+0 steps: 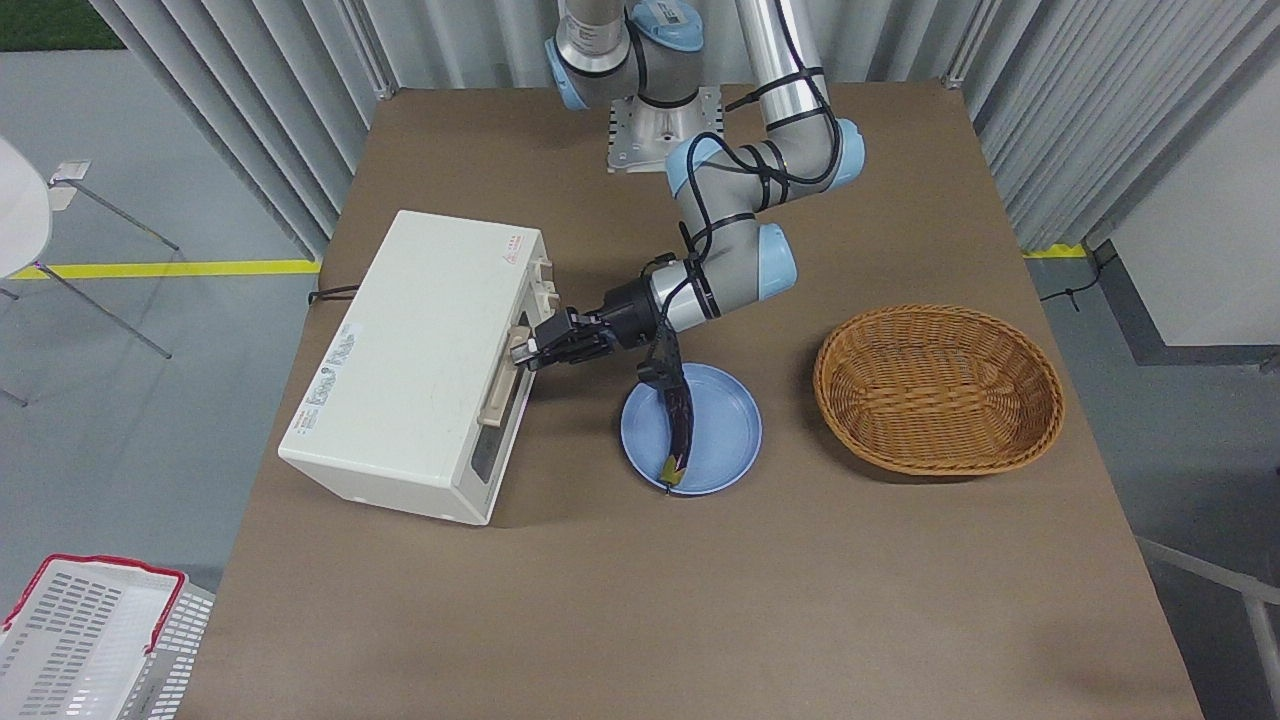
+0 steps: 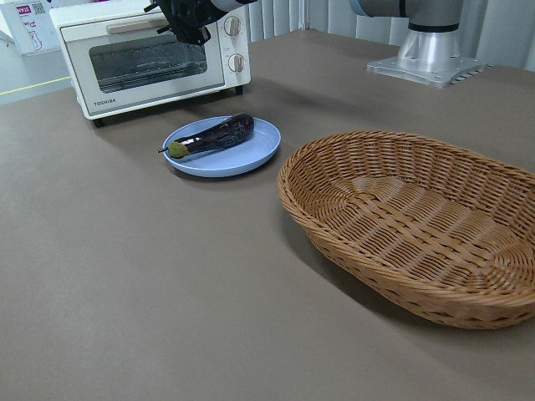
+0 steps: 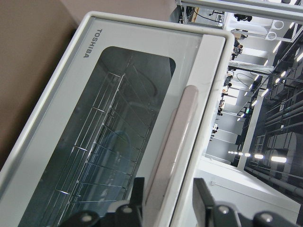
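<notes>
A white Toshiba toaster oven (image 1: 384,348) sits on the table, door closed, its pale handle (image 3: 169,151) vertical in the wrist view. My gripper is at the door, its two fingers apart on either side of the handle; whether they touch it I cannot tell. In the front view the gripper (image 1: 522,354) reaches the handle's upper end. A dark eggplant (image 2: 219,135) with a green stem lies on a blue plate (image 2: 221,167) beside the oven, below the arm.
A wicker basket (image 1: 939,390) stands on the right of the table (image 1: 720,600). The robot base (image 2: 426,67) is at the back. The table's front part is clear.
</notes>
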